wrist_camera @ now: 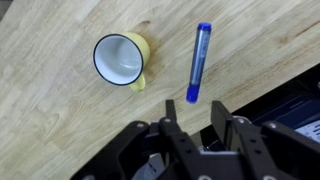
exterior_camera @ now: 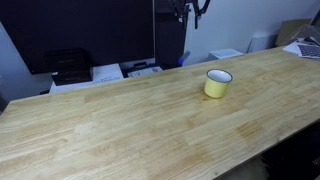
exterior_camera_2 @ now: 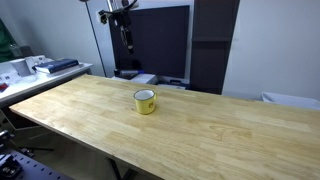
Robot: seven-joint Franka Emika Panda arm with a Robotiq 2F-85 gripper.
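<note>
A blue marker [wrist_camera: 199,62] shows in the wrist view just ahead of my gripper, whose fingers stand apart with nothing held between them. In exterior view 1 the blue marker [exterior_camera: 183,60] is a small slanted streak near the table's far edge, well below the raised gripper [exterior_camera: 189,24]. Whether it touches the wood or is in the air, I cannot tell. A yellow mug [exterior_camera: 217,86] with a white inside stands upright on the table, to the right of the marker there. Exterior view 2 shows the same mug [exterior_camera_2: 145,102]; the marker is not clear there.
The wooden table [exterior_camera: 100,125] is bare around the mug, with wide free room on the left in exterior view 1. Boxes and a dark panel [exterior_camera: 90,35] stand behind its far edge. Papers [exterior_camera: 303,49] lie at the far right.
</note>
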